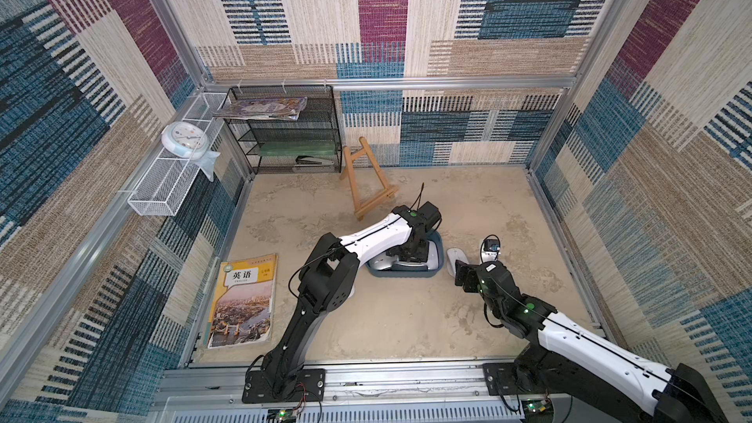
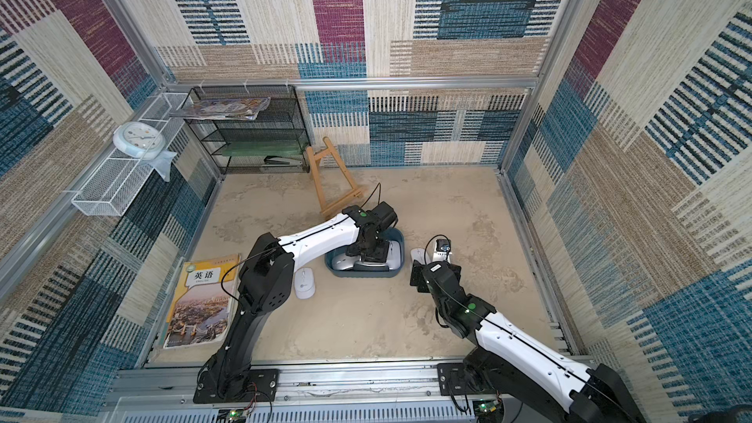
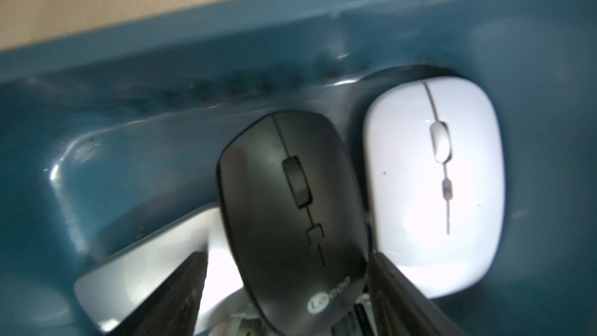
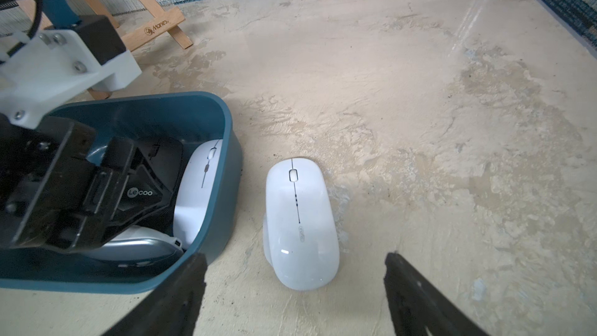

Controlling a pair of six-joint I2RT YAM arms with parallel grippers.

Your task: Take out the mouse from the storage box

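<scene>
The blue storage box [image 1: 381, 272] stands mid-table with several mice inside. In the left wrist view, a black mouse [image 3: 289, 205] lies between the fingers of my left gripper, which is part open. Its right finger [image 3: 398, 295] appears close against the mouse; a gap shows by the left finger [image 3: 171, 301]. A white mouse [image 3: 438, 186] lies to the right inside the box, and a silvery-white one [image 3: 158, 270] is partly hidden under the black one. My right gripper is open and empty, with another white mouse [image 4: 303, 224] on the table ahead of it.
Another white mouse [image 2: 304, 282] rests on the table left of the box. A wooden easel [image 1: 366, 180] and black wire rack [image 1: 280, 129] stand behind. A yellow book [image 1: 243, 301] lies at left. Clear tabletop [image 4: 435, 118] extends right of the white mouse that lies beside the box.
</scene>
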